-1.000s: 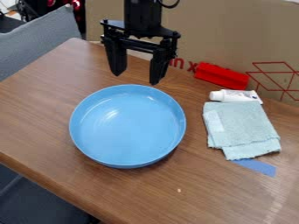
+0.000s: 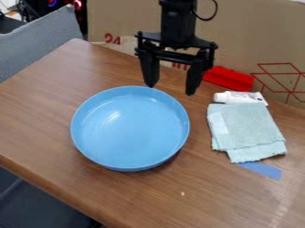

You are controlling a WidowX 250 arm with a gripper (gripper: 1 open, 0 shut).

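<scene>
My black gripper (image 2: 170,77) hangs open above the back rim of a light blue plate (image 2: 130,127), with nothing between its fingers. The plate lies on the wooden table, left of centre. To its right lies a folded pale cloth (image 2: 245,133), with a white tube (image 2: 241,97) just behind it.
A red object (image 2: 229,77) lies behind the tube, near the cardboard backdrop (image 2: 272,49). A blue tape strip (image 2: 261,168) is on the table by the cloth. The table's left part and front right are clear.
My gripper has shifted to the right, toward the red object, staying open. The plate, cloth and tube have not moved.
</scene>
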